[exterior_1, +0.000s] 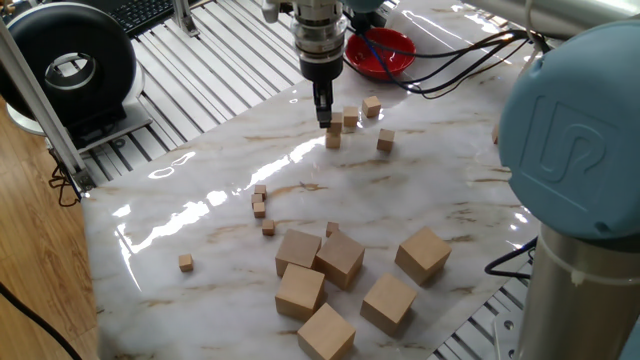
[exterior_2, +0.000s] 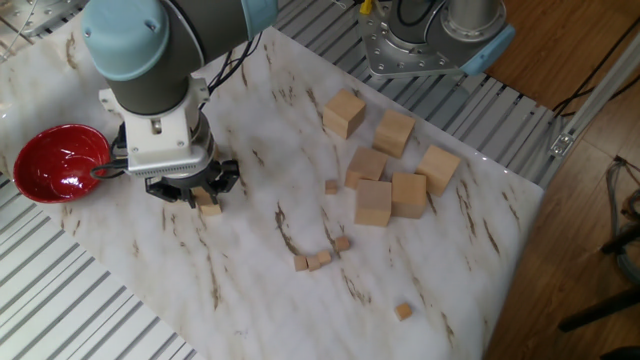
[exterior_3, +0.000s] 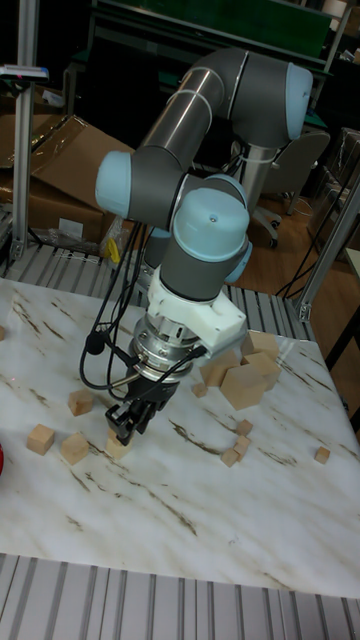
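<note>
My gripper (exterior_1: 325, 118) points down over the table near the red bowl, shut on a small wooden cube (exterior_1: 337, 120). The held cube is partly hidden by the dark fingers. Right beneath it in exterior view 1 sits another small cube (exterior_1: 333, 142) on the table; whether the two touch I cannot tell. From exterior view 2, the gripper (exterior_2: 198, 190) hides most of the held cube, and a paler cube (exterior_2: 210, 209) shows below. Exterior view 3 has the lower cube (exterior_3: 117, 447) just under the gripper (exterior_3: 130, 422).
Close by lie small cubes (exterior_1: 350, 117). The red bowl (exterior_2: 62, 163) stands near the table edge. Several large wooden cubes (exterior_1: 340, 260) cluster on the other side, with several tiny cubes (exterior_1: 259, 210) between. Much marble surface is bare.
</note>
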